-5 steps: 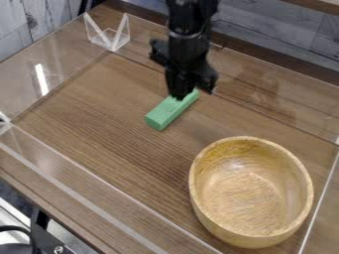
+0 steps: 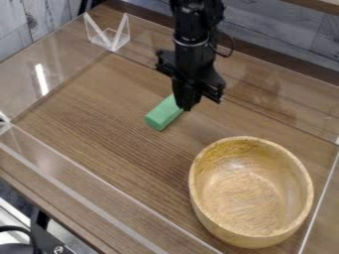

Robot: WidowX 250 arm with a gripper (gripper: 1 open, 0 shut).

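Observation:
A black robot arm reaches in from the top centre, its gripper (image 2: 181,95) pointing down over the far end of a green bar (image 2: 163,115) on the wooden table. The gripper looks narrow, but its fingertips are dark and small, so whether anything is between them cannot be told. It partly hides the bar.
A large tan bowl (image 2: 251,228) takes up the lower right. Clear plastic pieces stand at the top left and at the left edge. A black cable lies at the bottom left corner. The middle of the table is bare except for the green bar.
The gripper has moved downward in the view, over the far end of the green bar, covering more of it. The bar looks to lie in the same place.

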